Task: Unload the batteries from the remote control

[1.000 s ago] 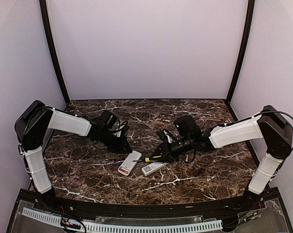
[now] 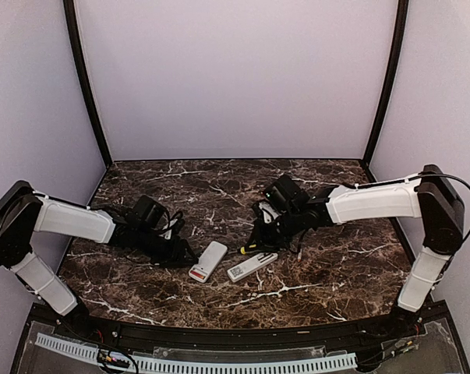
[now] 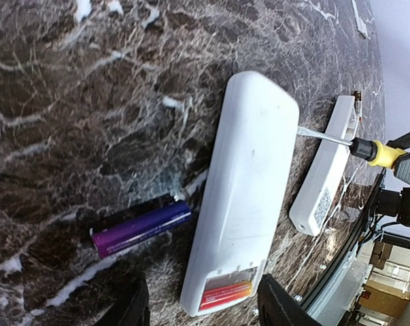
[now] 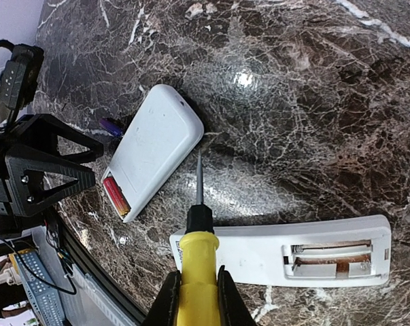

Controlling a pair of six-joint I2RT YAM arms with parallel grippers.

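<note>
The white remote lies face down, a red-orange battery showing in the open slot at its near end. On the marble beside its left edge is a loose purple battery. My left gripper is open over the near end of that remote, its fingers apart and empty. A screwdriver with a yellow handle is held in my right gripper, which is shut on it. In the right wrist view the screwdriver's tip points toward the remote's far right corner, apparently just short of it.
A second white remote lies to the right, under the screwdriver, with an open slot showing a metal spring and no battery that I can make out. The marble table is clear toward the back.
The left gripper has moved left and toward the front, from the remote's far end to its near end. The screwdriver has drawn back right, away from the remote, which has stayed put.
</note>
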